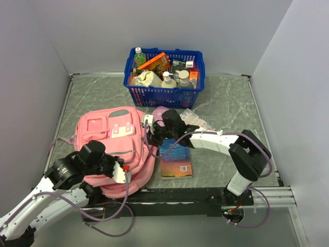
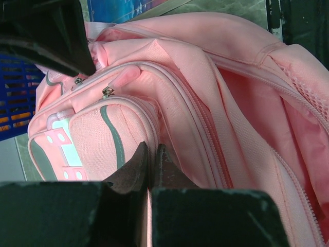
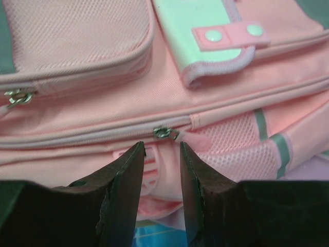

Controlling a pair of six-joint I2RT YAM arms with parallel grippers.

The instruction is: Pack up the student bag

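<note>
A pink backpack (image 1: 107,134) lies on its back on the left of the marble top. My left gripper is shut on a piped pocket edge of it, low on the bag's near side. My right gripper hangs open over the bag's right side, its fingertips just by a zipper pull (image 3: 190,140); whether they touch it is unclear. The arm's dark body hides part of that side in the top view.
A blue basket (image 1: 164,98) full of bottles and boxes stands at the back. A blue book (image 1: 176,162) lies right of the bag, with a clear packet and pink item behind it. Grey walls close both sides.
</note>
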